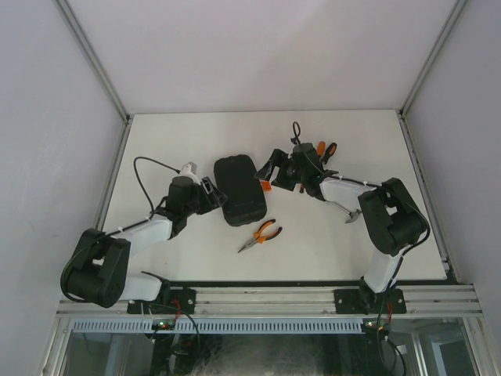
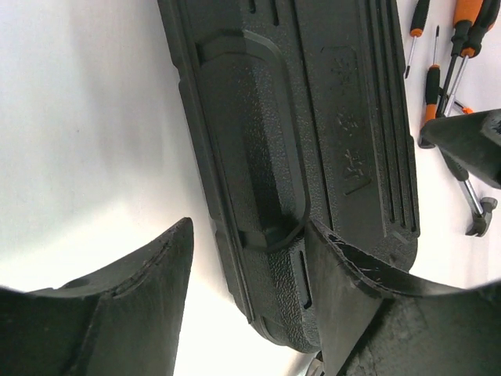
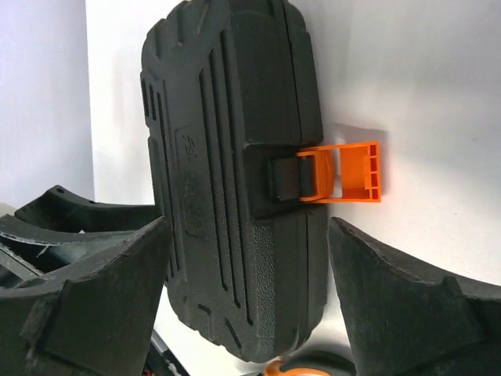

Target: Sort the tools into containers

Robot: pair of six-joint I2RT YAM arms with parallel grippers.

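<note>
A black tool case (image 1: pixel 239 190) lies in the middle of the table, its orange latch (image 3: pixel 358 168) swung out on the right side. My left gripper (image 1: pixel 211 195) hovers at the case's left side, fingers parted over it in the left wrist view. My right gripper (image 1: pixel 273 171) stands open above the case's right side by the latch. Orange-handled pliers (image 1: pixel 265 233) lie below the case. Several screwdrivers (image 2: pixel 431 94) and a hammer (image 2: pixel 480 216) lie to the right, partly under the right arm in the top view.
The table's left and front-right areas (image 1: pixel 318 249) are mostly clear. Walls and metal rails border the table at the back and both sides.
</note>
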